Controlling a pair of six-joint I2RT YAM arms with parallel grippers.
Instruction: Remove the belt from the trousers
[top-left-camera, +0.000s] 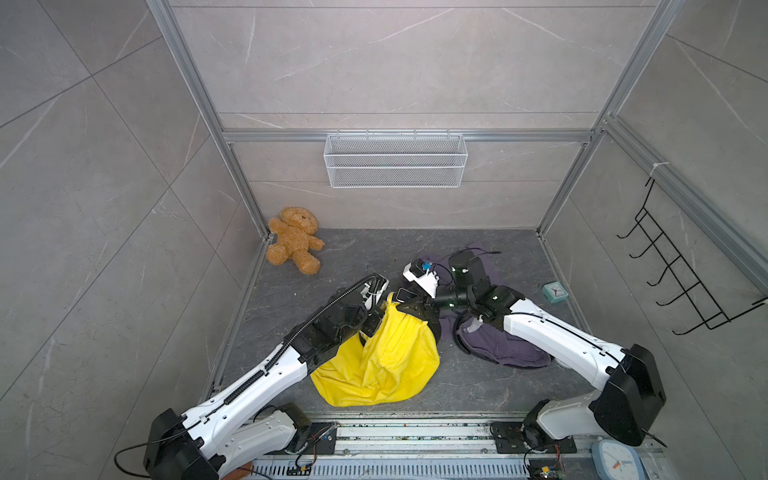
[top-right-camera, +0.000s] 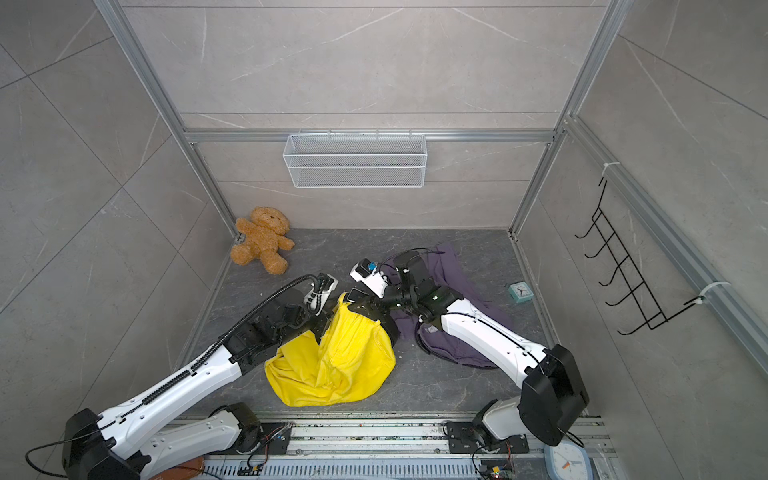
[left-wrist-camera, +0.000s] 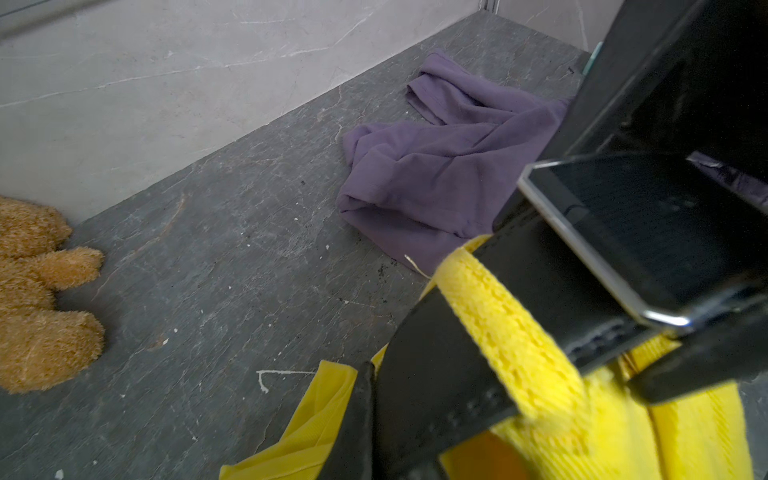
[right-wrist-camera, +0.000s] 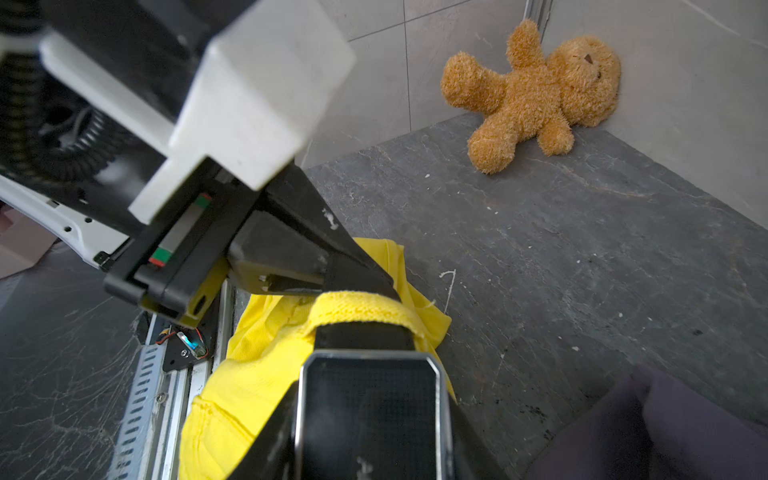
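The yellow trousers (top-left-camera: 382, 364) lie bunched on the floor, their waist lifted to a peak between my grippers. In the left wrist view the black belt (left-wrist-camera: 448, 376) passes under a yellow belt loop (left-wrist-camera: 508, 328). Its silver-framed buckle (left-wrist-camera: 608, 240) lies right of that loop. My left gripper is shut at the belt just beyond the loop; whether the strap is between its fingers is hard to see. My right gripper (top-left-camera: 409, 302) is partly open around the buckle, which hides much of its fingers in the right wrist view.
Purple clothing (top-left-camera: 512, 344) lies under and beside the right arm. A teddy bear (top-left-camera: 296, 240) sits at the back left, and a small teal clock (top-left-camera: 554, 291) at the right. A wire basket (top-left-camera: 396, 160) hangs on the back wall. Floor between bear and trousers is free.
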